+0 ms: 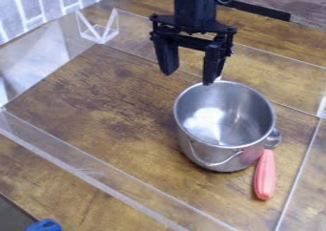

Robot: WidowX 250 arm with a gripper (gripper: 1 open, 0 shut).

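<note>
A steel pot [223,130] with a wire handle sits right of centre on the wooden table [95,115], its inside looking empty. Above and behind it hangs my black gripper [190,65], fingers pointing down and spread apart, with nothing seen between them. A red elongated object [265,175] lies just right of the pot, toward the front.
Clear plastic walls [38,139] border the work area. A clear plastic V shape [99,29] stands at the back left. A blue object [42,224] is at the front left corner. The left half of the table is otherwise clear.
</note>
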